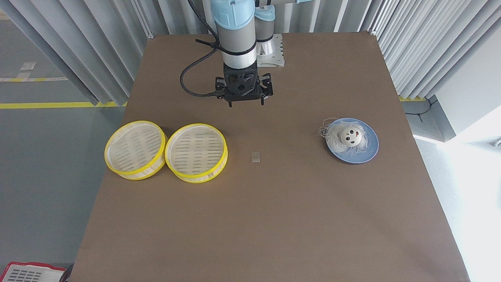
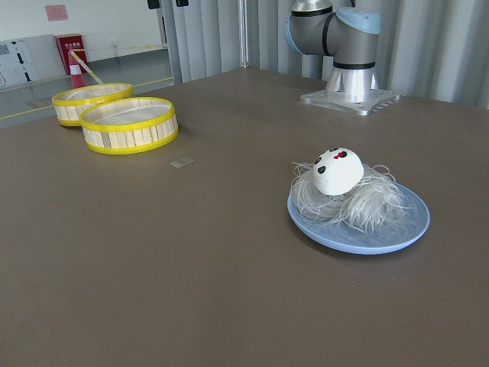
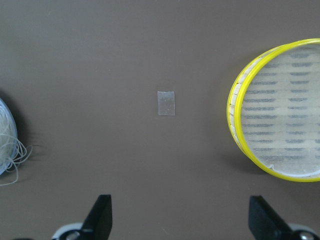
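Note:
The black gripper (image 1: 246, 102) hangs above the back-middle of the table; in the wrist view its two fingers (image 3: 100, 220) stand wide apart with nothing between them. At the right, a blue plate (image 1: 369, 150) holds white stringy strands with a white ball (image 1: 350, 136) bearing a dotted face on top, seen also in the left view (image 2: 337, 171). Two round yellow-rimmed steamer baskets, the nearer one (image 1: 195, 149) and the outer one (image 1: 134, 148), sit side by side at the left, empty.
A small clear patch (image 1: 256, 157) lies on the brown table (image 1: 282, 225) between baskets and plate. The front of the table is bare. The arm's base plate (image 1: 277, 58) is at the back edge, with curtains behind.

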